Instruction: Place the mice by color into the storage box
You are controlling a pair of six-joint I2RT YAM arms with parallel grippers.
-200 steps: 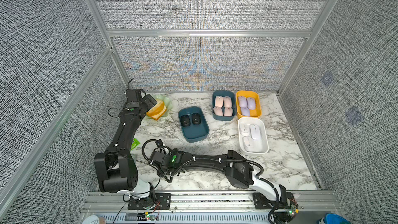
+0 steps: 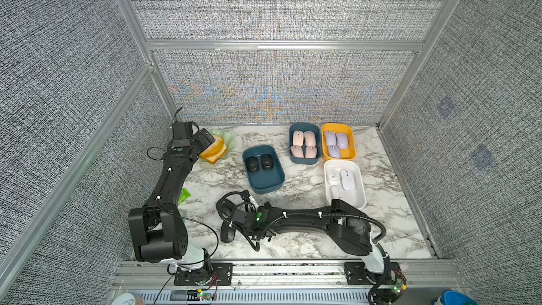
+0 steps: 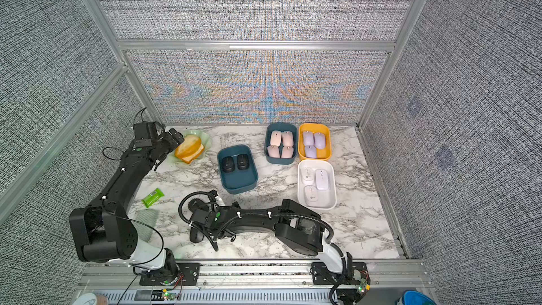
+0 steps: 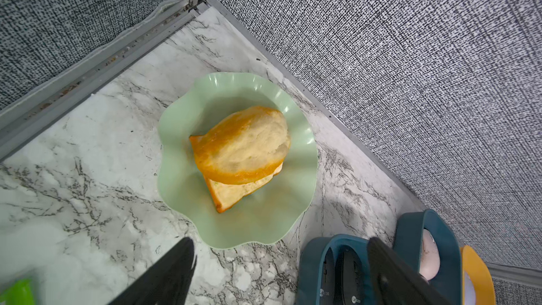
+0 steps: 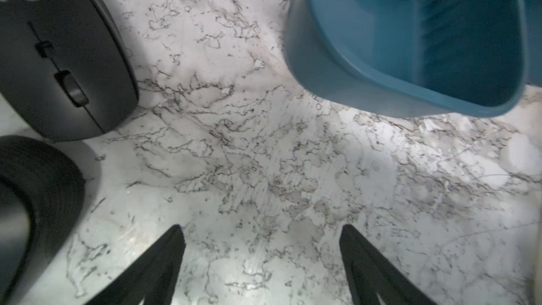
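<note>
Black mice [image 5: 67, 73] lie on the table at front centre, under and left of my right arm. My open right gripper hangs over bare table beside them, nothing between its fingers. The front teal box [image 2: 263, 179] holds two black mice. The back teal box [image 3: 280, 158] holds several pink mice, the yellow box [image 3: 323, 154] lilac mice, the white box [image 2: 353, 195] white mice. My left gripper is open and empty at the back left, above a green plate.
The green plate [image 4: 237, 226] holds bread [image 4: 240, 144]. A green packet [image 3: 152, 196] lies on the left of the table. Free table shows right of the white box.
My right arm and gripper have shifted to the right, uncovering more of a black mouse at front centre. The left arm has not visibly moved.
</note>
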